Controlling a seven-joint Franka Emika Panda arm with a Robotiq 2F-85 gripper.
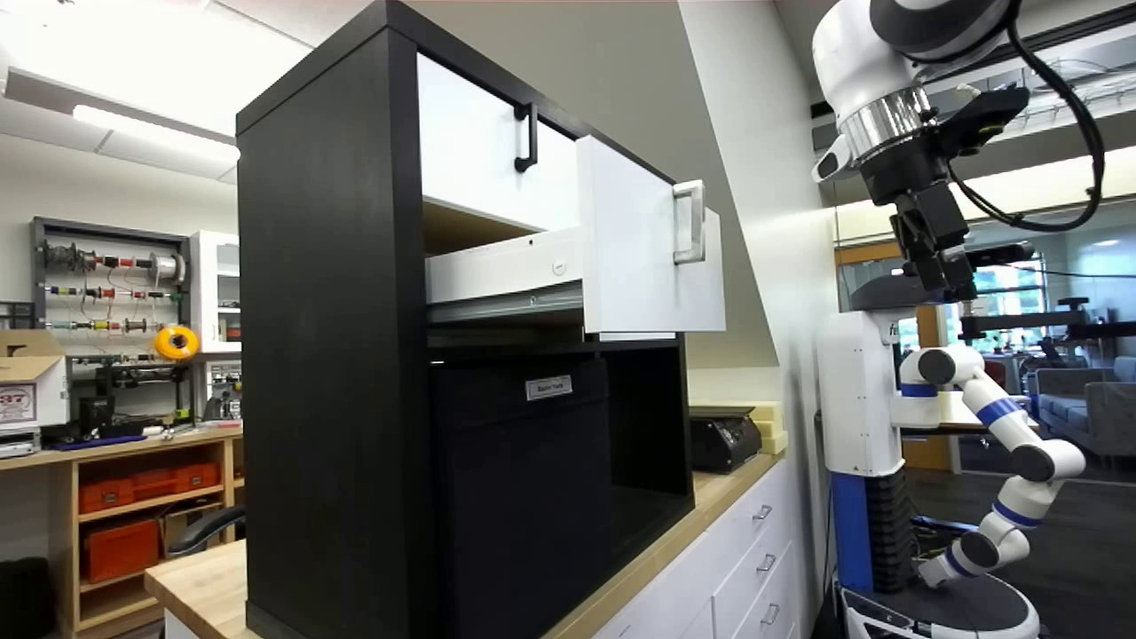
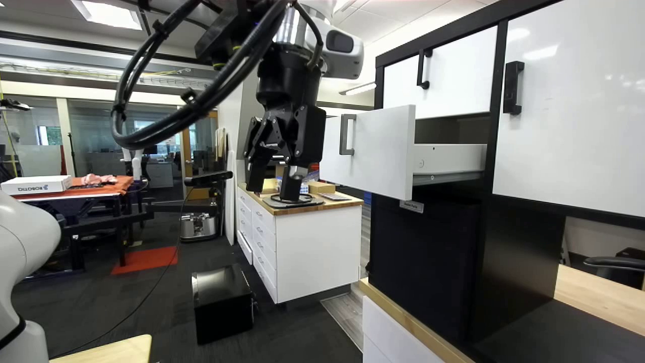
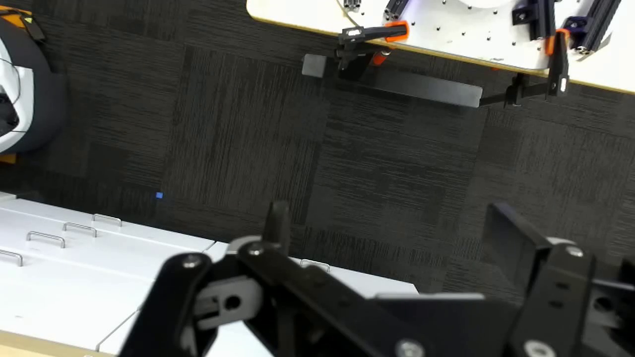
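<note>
In the black cabinet (image 1: 319, 319), a white drawer (image 2: 387, 151) is pulled well out, its front carrying a grey handle (image 2: 346, 134). Above it sits a closed white front (image 2: 441, 78) with a black handle. My gripper (image 2: 276, 188) hangs pointing down, off to the side of the drawer's front and apart from the handle. Its fingers (image 3: 515, 247) stand wide apart in the wrist view, with only floor and white cabinets below them. In exterior view 1 the gripper (image 1: 948, 287) is at the right, clear of the cabinet. What lies inside the drawer is hidden.
Below the open drawer is a black fabric bin (image 1: 522, 490). To its right in exterior view 2 a white door (image 2: 568, 109) is closed. A white base cabinet (image 2: 317, 254) stands farther back. Dark floor (image 3: 250, 137) lies open beneath the gripper, beside a white table (image 3: 452, 35).
</note>
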